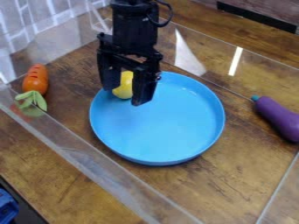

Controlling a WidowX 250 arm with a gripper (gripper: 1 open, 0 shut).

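Note:
My black gripper (pixel 128 77) is open above the left rear of a round blue plate (pixel 156 131), its two fingers on either side of a yellow object (pixel 122 90) there. The gripper partly hides that object, so I cannot tell whether the fingers touch it.
An orange carrot toy (pixel 34 83) with green leaves lies at the left, and a purple eggplant toy (pixel 277 117) at the right. Clear panels edge the wooden table (pixel 198 184). A dark blue object (pixel 12 210) shows in the lower left corner.

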